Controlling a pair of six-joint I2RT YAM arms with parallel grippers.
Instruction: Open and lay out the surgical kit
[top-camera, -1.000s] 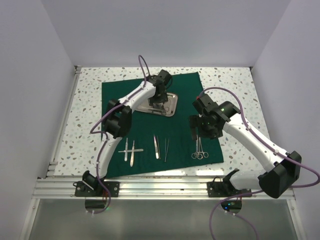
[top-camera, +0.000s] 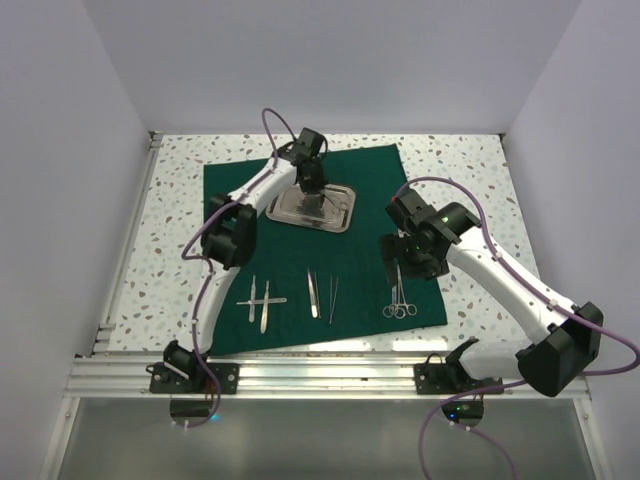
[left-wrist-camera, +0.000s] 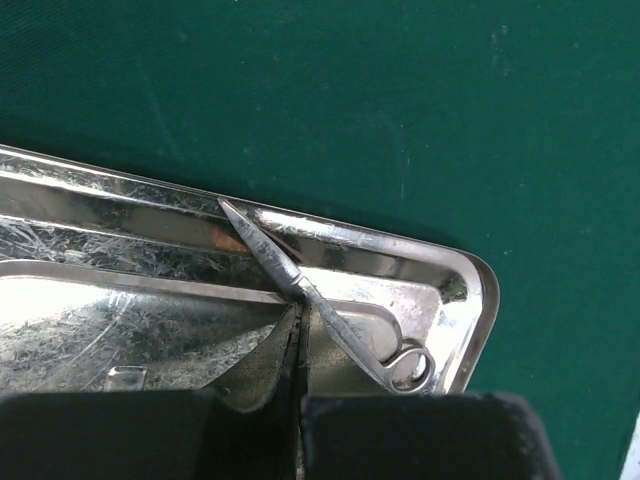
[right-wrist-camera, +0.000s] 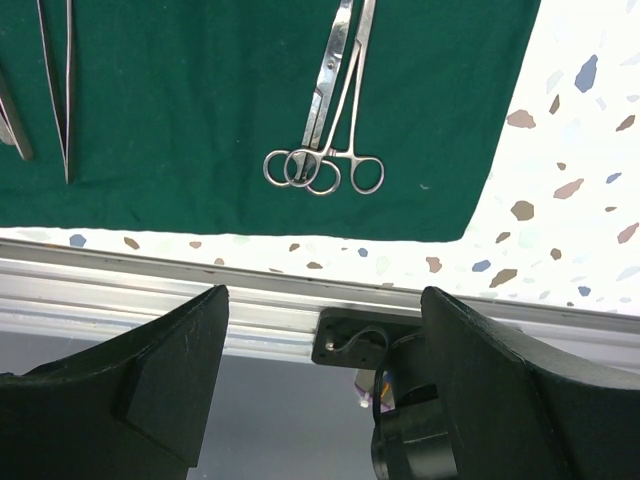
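A slim ring-handled steel instrument (left-wrist-camera: 340, 332) lies slantwise in the metal tray (top-camera: 345, 222), its pointed end at the long rim and its ring near the corner. Over the tray, my left gripper is shut with its tips right at the instrument's middle; nothing clearly shows between them. My right gripper stands open and empty above the front edge, near two ring-handled instruments (right-wrist-camera: 338, 110) lying side by side on the green cloth (right-wrist-camera: 200, 130).
Tweezers (top-camera: 333, 300) and another slender tool (top-camera: 313, 295) lie at the cloth's front middle. Scalpel-like handles (top-camera: 265, 308) lie crossed at front left. Bare cloth (top-camera: 360, 260) separates the tray from the right-hand instruments.
My left gripper has shifted slightly left and back over the tray. The ring-handled instrument there has turned from lying along the tray's near side to a slant. The right arm looks still.
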